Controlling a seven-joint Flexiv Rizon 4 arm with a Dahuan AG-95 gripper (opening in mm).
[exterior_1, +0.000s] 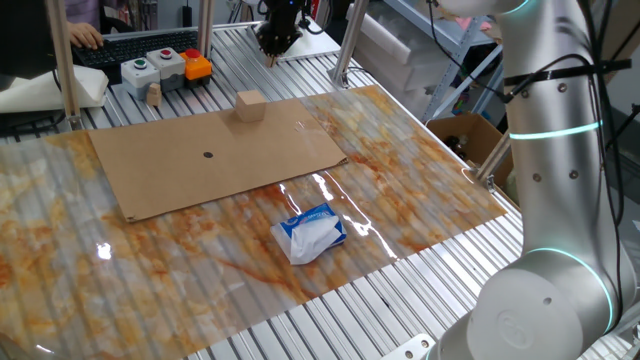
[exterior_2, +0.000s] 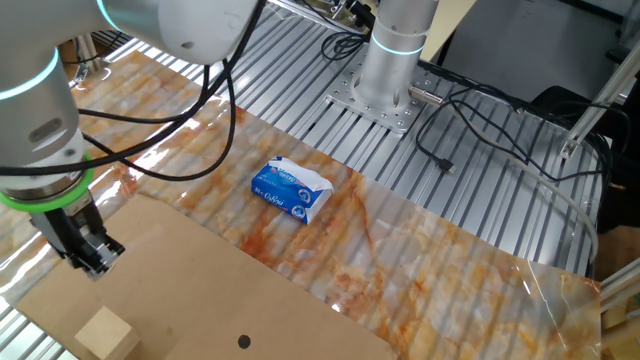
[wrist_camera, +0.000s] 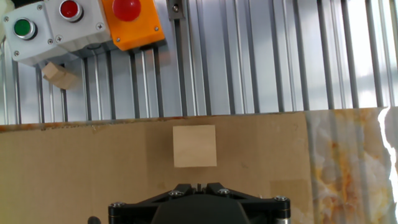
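Observation:
A plain wooden block (wrist_camera: 194, 146) rests on the brown cardboard sheet (wrist_camera: 87, 168), close to the edge by the bare metal slats. The wrist view has my gripper just below the block, its fingertips together at the centre with nothing visible between them. From exterior view 2, the gripper (exterior_2: 104, 266) hangs above the sheet, apart from the block (exterior_2: 107, 335). A blue and white tissue pack (exterior_2: 291, 189) lies on the marbled mat, well away from the gripper; its white side also shows in exterior view 1.
Grey button boxes (exterior_1: 140, 76) and an orange one (exterior_1: 196, 67) stand behind the sheet, with a small wooden piece (exterior_1: 154, 94) in front of them. Metal posts (exterior_1: 350, 40) rise from the table. Loose cables (exterior_2: 480, 135) lie near the robot's base. Much of the marbled mat is clear.

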